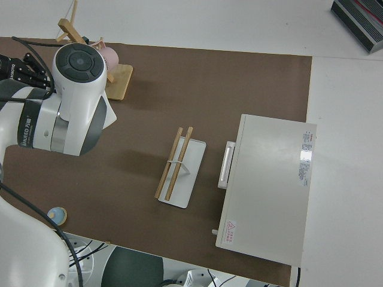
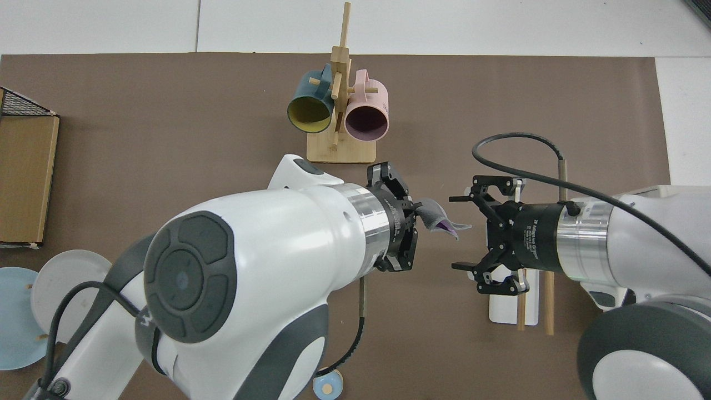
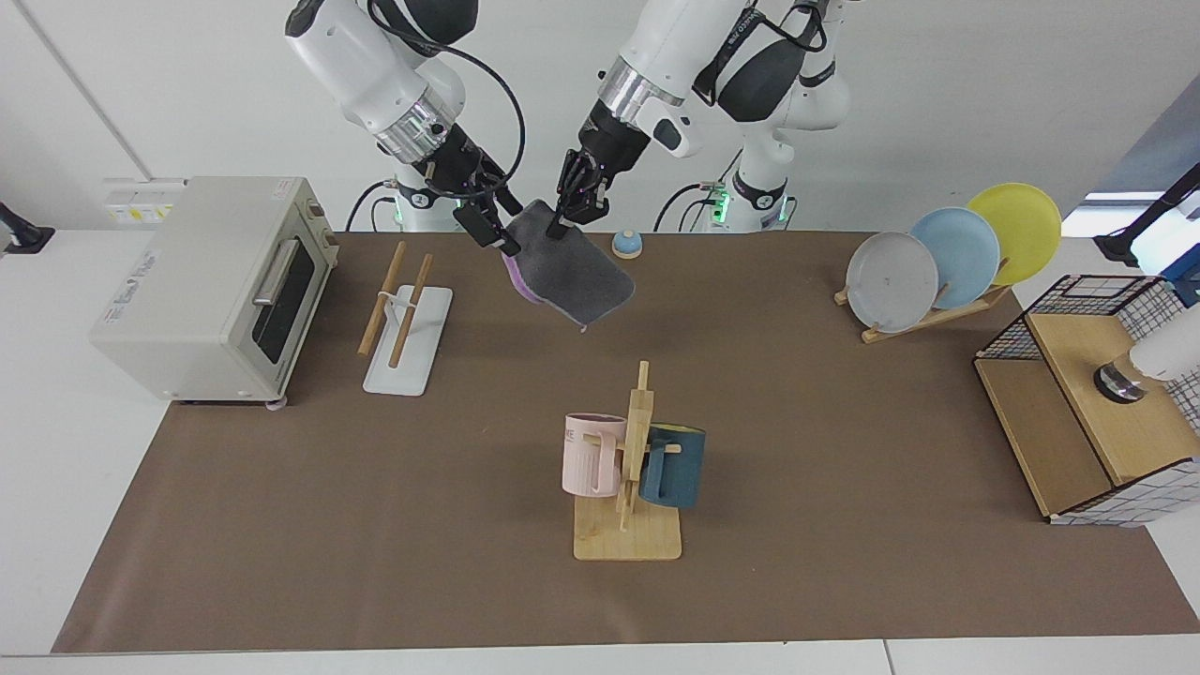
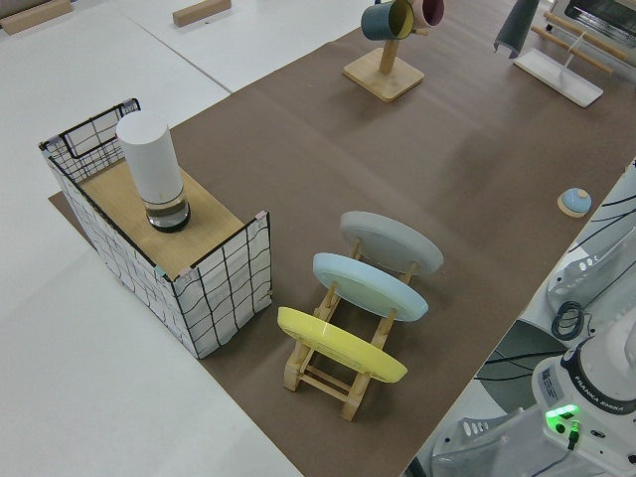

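Note:
A grey cloth with a purple underside (image 3: 574, 276) hangs from my left gripper (image 2: 410, 213), which in the left view points down at the cloth's top corner. My right gripper (image 2: 460, 233) faces it in the top view, its two fingers spread wide apart, short of the cloth. In the left view it is near the cloth's other side, partly overlapping it.
A mug tree (image 3: 607, 546) holds a pink and a teal mug at the centre back. A white rack with wooden bars (image 1: 191, 173) stands beside a boxy appliance (image 1: 269, 191). Plates in a rack (image 4: 338, 348) and a wire shelf (image 4: 199, 308) occupy the other side.

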